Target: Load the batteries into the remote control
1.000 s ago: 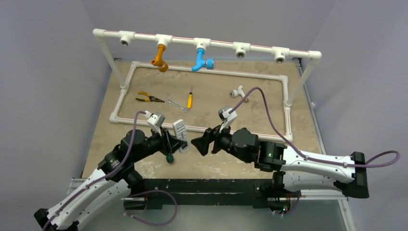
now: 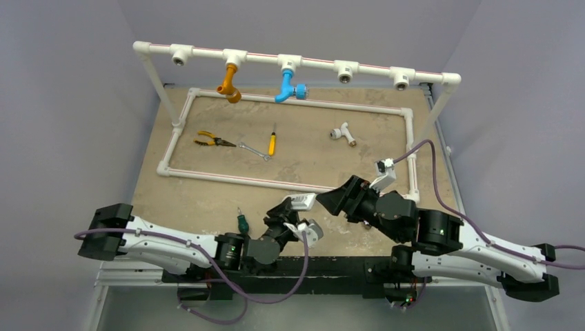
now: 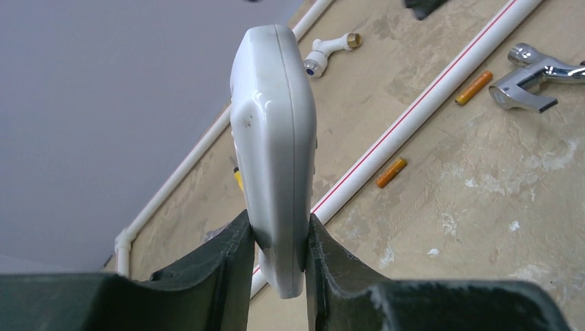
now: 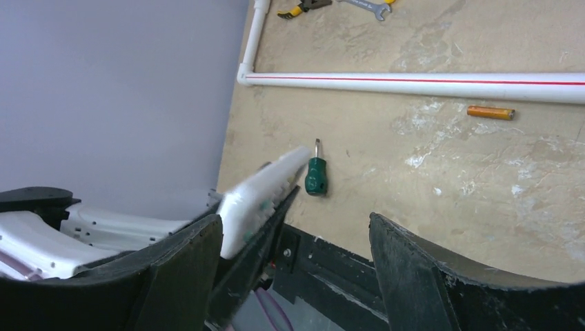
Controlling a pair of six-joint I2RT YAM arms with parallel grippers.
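The white remote control [image 3: 272,138] is held upright in my left gripper, shut on its lower end with the smooth side toward the left wrist camera. In the top view it [image 2: 301,201] sits beside my right gripper [image 2: 331,200]. My right gripper is open; the remote [image 4: 252,200] is just beyond its left finger, blurred. Two orange batteries lie on the bench by the pipe, one nearer, the other farther right; one battery [image 4: 490,112] also shows in the right wrist view.
A chrome tap [image 3: 524,86] lies right of the batteries. A green screwdriver [image 4: 316,176] lies near the front edge. Pliers [image 2: 214,140], wrench [image 2: 254,151] and yellow screwdriver [image 2: 272,143] lie inside the pipe frame [image 2: 234,178]; a rail of fittings [image 2: 310,63] spans the back.
The left arm has swung and turned, carrying the remote rightward and reorienting it. The right arm has moved rightward, its gripper now beside the remote.
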